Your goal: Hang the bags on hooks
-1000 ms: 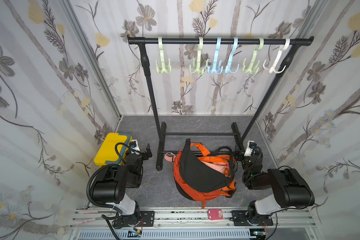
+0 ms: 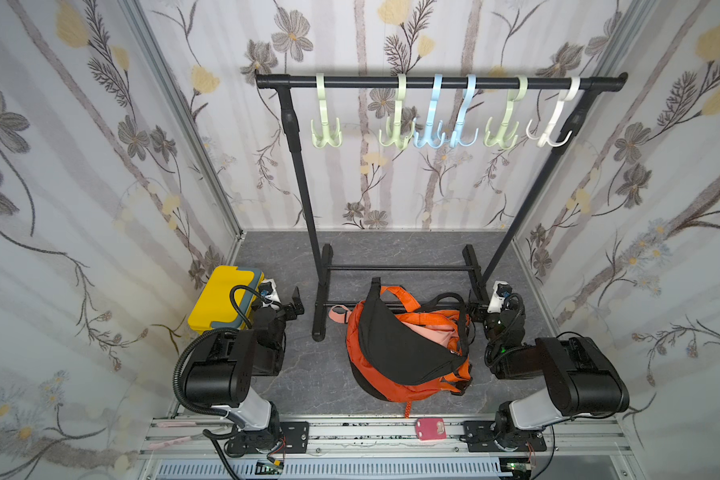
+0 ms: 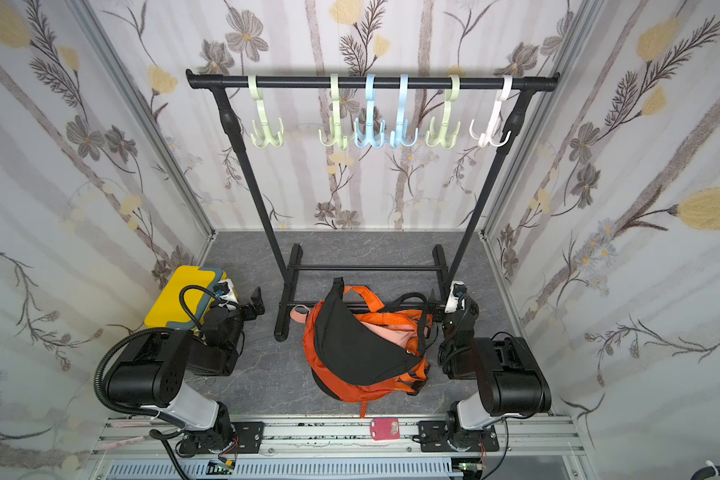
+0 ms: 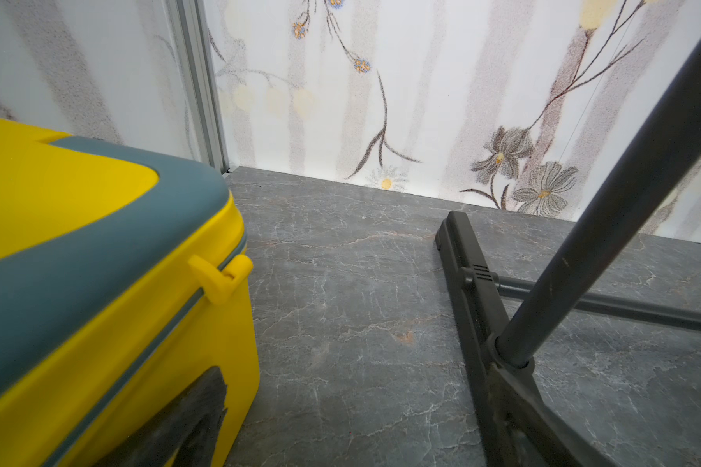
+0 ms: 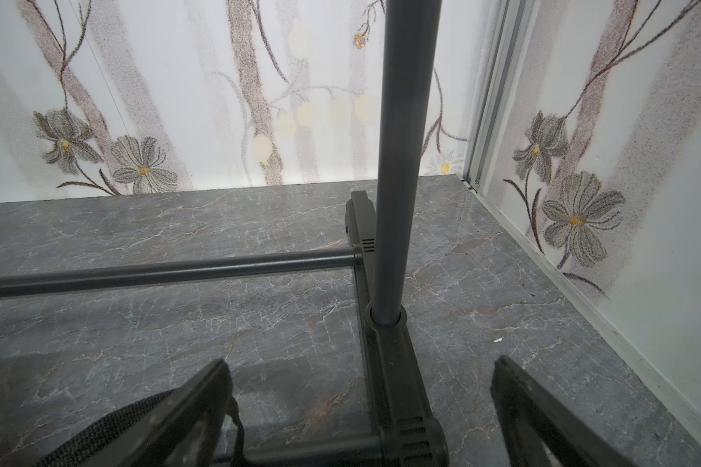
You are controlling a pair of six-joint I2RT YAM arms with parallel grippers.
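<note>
An orange and black bag point(image 2: 404, 344) lies on the floor between my two arms, its orange strap point(image 2: 400, 297) and black strap point(image 2: 442, 298) toward the rack. Several hooks, such as the blue hook point(image 2: 433, 112) and the white hook point(image 2: 557, 113), hang empty from the rack's top bar point(image 2: 360, 81). Beside the yellow box, left of the bag, my left gripper is open with nothing between its fingers. My right gripper is open at the bag's right edge, and a piece of the black strap point(image 5: 105, 424) shows by its left finger.
A yellow box point(image 4: 202, 327) with a grey-blue lid edge stands close to my left gripper. The rack's left foot point(image 2: 322, 292) and right foot point(image 5: 393, 366) rest on the floor near both grippers. Open floor point(image 4: 342, 311) lies between box and rack.
</note>
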